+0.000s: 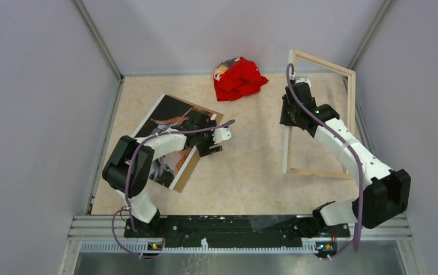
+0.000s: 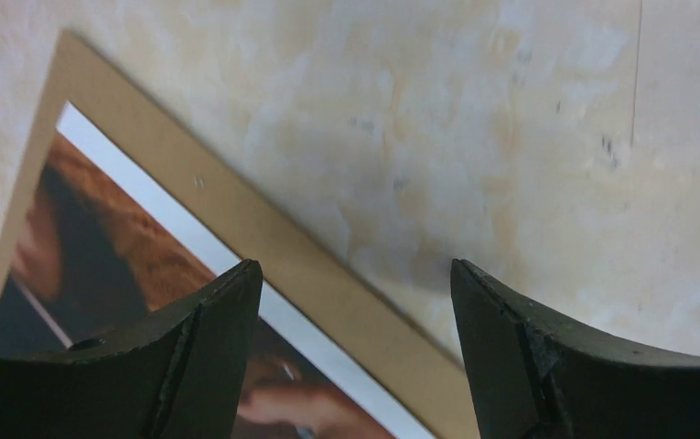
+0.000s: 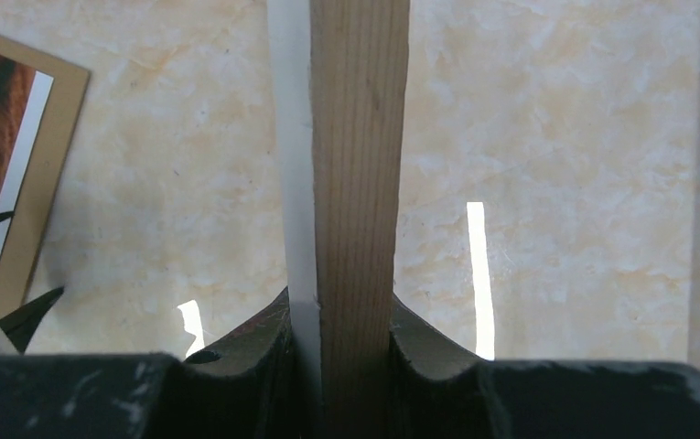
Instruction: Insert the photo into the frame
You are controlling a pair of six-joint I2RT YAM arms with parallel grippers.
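Note:
The photo (image 1: 170,112) lies on a brown backing board (image 1: 189,170) at the table's left, its white border showing in the left wrist view. Above the board's right edge, my left gripper is open with nothing between its fingers; the board edge passes below them. At the right, the wooden frame (image 1: 319,172) is held up off the table, tilted. Its left side bar (image 3: 355,183) runs between the fingers of my right gripper, which is shut on it. The frame's opening looks clear or empty; I cannot tell which.
A crumpled red cloth (image 1: 240,80) lies at the back middle. Between the board and the frame a clear plastic sheet lies on the table (image 1: 245,172), its corner jutting over the front edge. Bright light strips reflect in the right wrist view.

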